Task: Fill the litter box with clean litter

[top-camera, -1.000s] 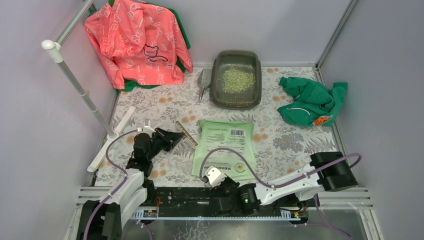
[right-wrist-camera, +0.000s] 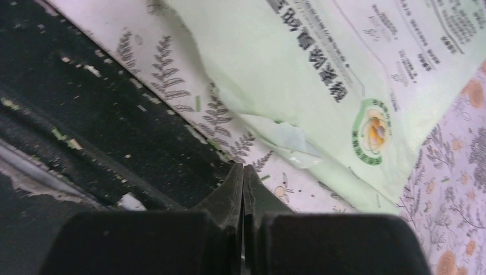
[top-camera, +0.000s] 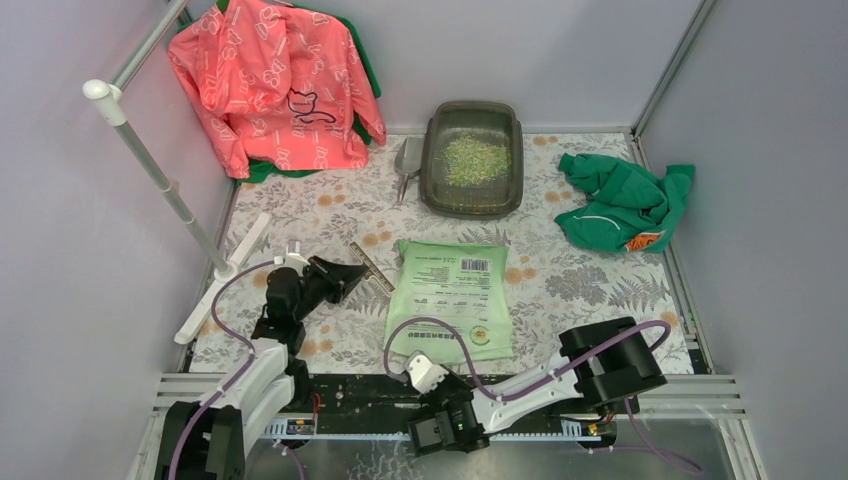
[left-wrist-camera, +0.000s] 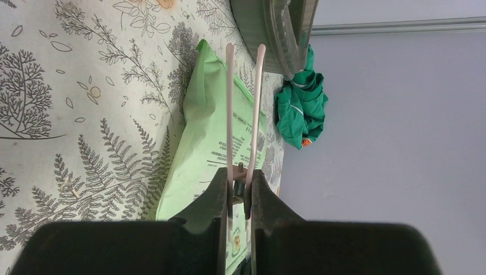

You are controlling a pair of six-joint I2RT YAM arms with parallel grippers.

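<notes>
The pale green litter bag (top-camera: 450, 305) lies flat on the patterned mat. In the right wrist view, its near edge has a small pale torn or folded flap (right-wrist-camera: 289, 140). My right gripper is shut with nothing between its fingers; it stands over the dark strip just outside that edge. To the bag's left, my left gripper is shut on a slim tool with two long pale pink bars (left-wrist-camera: 229, 103) and a spring between them. The dark litter box (top-camera: 515, 140) at the back holds a thin patch of green litter (top-camera: 474, 160).
A grey scoop (top-camera: 408, 160) leans beside the box's left wall. Green clothing (top-camera: 625, 200) lies at the right; a pink garment (top-camera: 280, 95) hangs at the back left. A white stand (top-camera: 170, 195) rises at the left. Mat between bag and green clothing is free.
My right gripper has gone from open to shut. Bag and left arm stay nearly still.
</notes>
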